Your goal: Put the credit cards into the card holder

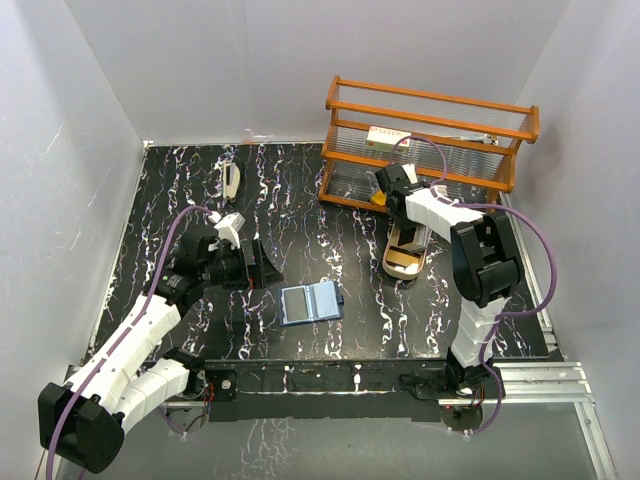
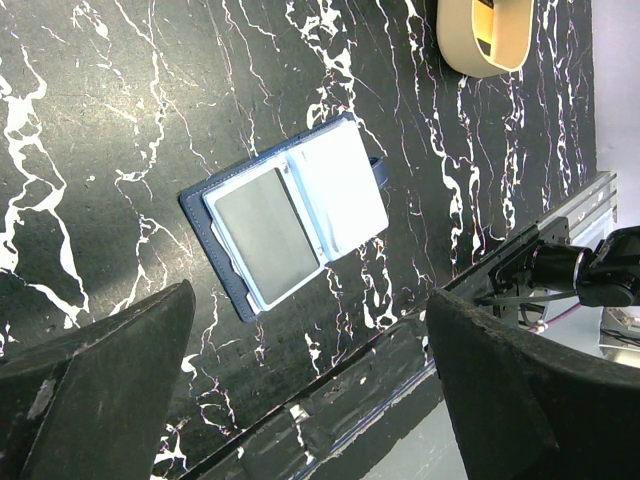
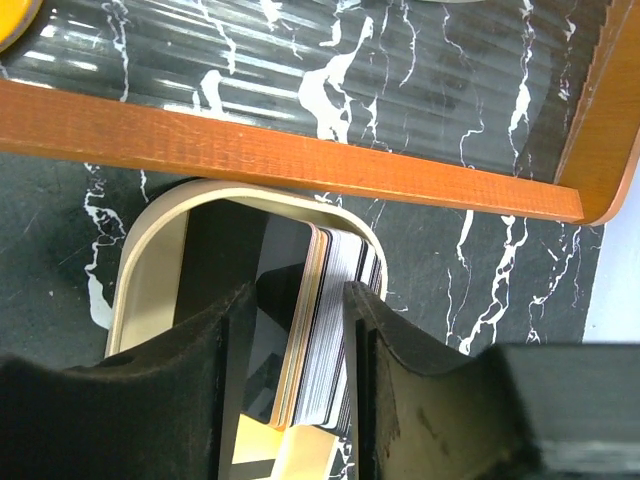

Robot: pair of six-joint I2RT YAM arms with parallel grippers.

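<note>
A blue card holder (image 1: 311, 303) lies open on the marble table, a clear sleeve on one half; the left wrist view shows it (image 2: 285, 215) beyond my left gripper's spread fingers. My left gripper (image 1: 255, 262) is open above the table, left of the holder. A beige oval box (image 1: 393, 268) holds a stack of cards (image 3: 330, 310) with dark, white and orange edges. My right gripper is down at the stack, fingers part open around some of the cards; whether it grips them is unclear.
A wooden two-tier rack (image 1: 431, 100) with a white box (image 1: 388, 138) and a yellow item stands behind the beige box. A pale object (image 1: 230, 180) lies at the back left. The table's middle is clear.
</note>
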